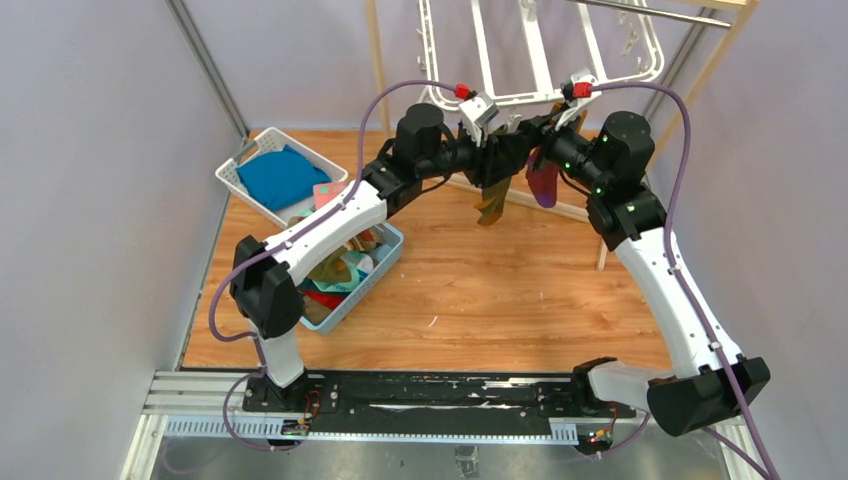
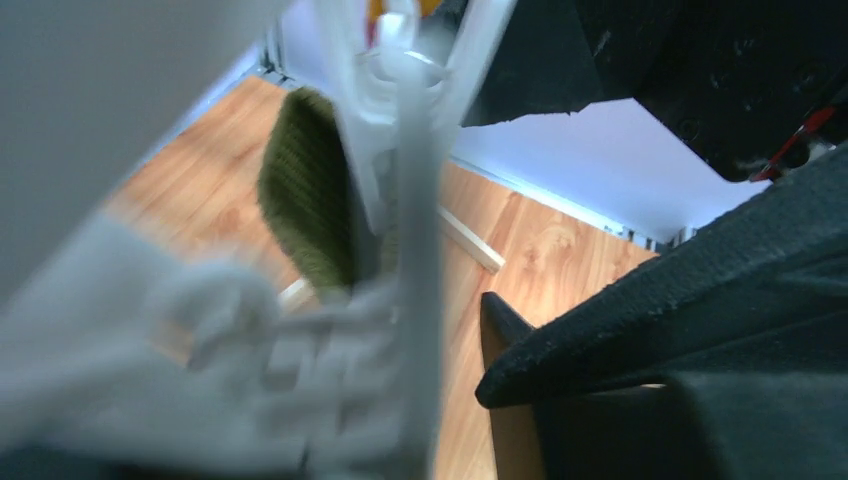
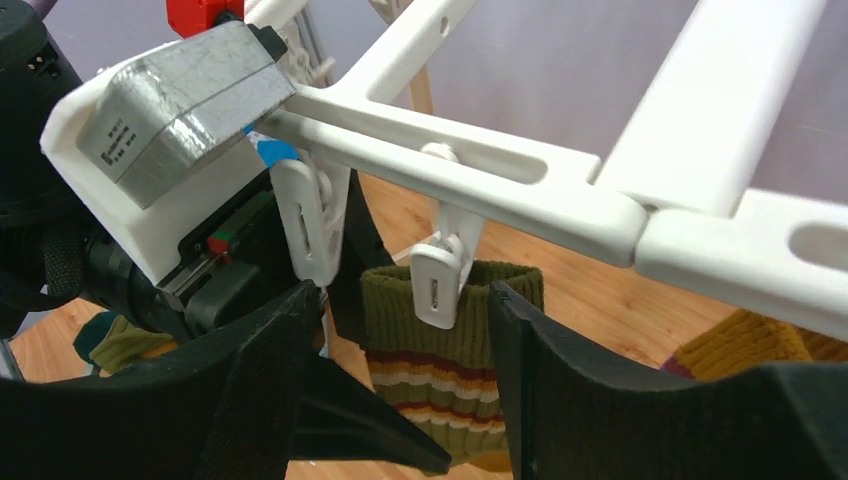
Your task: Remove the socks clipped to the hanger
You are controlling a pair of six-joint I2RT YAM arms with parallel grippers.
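A white hanger frame (image 1: 540, 92) with clips hangs at the back. In the right wrist view a striped olive sock (image 3: 435, 385) hangs below a white clip (image 3: 433, 285), between the open fingers of my right gripper. A mustard sock (image 3: 750, 340) hangs further right; a purple sock (image 1: 543, 185) shows in the top view. My left gripper (image 1: 505, 155) is up at the clips beside the right one; its black finger (image 2: 600, 320) shows in the left wrist view, where the near clip is blurred and its jaw opening is unclear.
A white basket (image 1: 240, 190) with blue cloth and a light-blue basket (image 1: 385, 275) of mixed clothing stand at the left. The front middle of the wooden floor (image 1: 480, 310) is clear. The two arms nearly touch below the hanger.
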